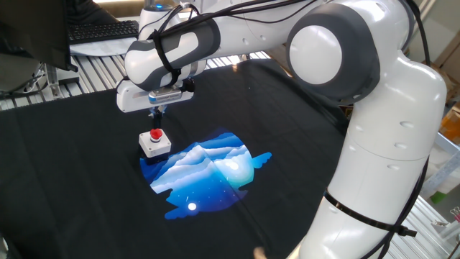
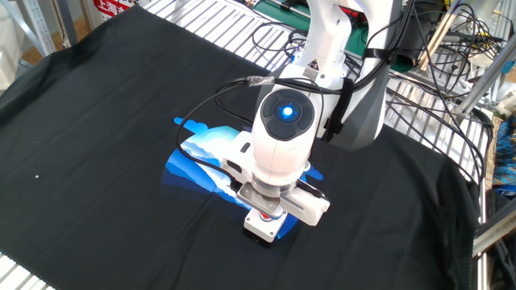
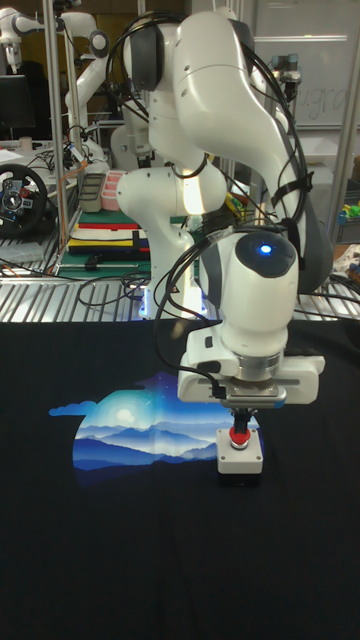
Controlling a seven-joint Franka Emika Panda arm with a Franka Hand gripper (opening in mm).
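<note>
A white box with a red push button (image 1: 156,134) on top stands upright on the black cloth. My gripper (image 1: 157,126) points straight down over it, its dark fingers (image 3: 243,417) together in one narrow column. The fingertips meet the red button in exterior views 1 and 3; how hard they press cannot be told. Nothing shows between the fingers. From exterior view 2, the hand covers the fingers and part of the box (image 2: 264,225).
A flat blue picture of mountains and a moon (image 1: 208,176) lies beside the box on the black cloth (image 1: 65,173). Wide areas of cloth are clear. Metal rollers (image 2: 214,28) border the cloth, and a keyboard (image 1: 100,31) lies beyond.
</note>
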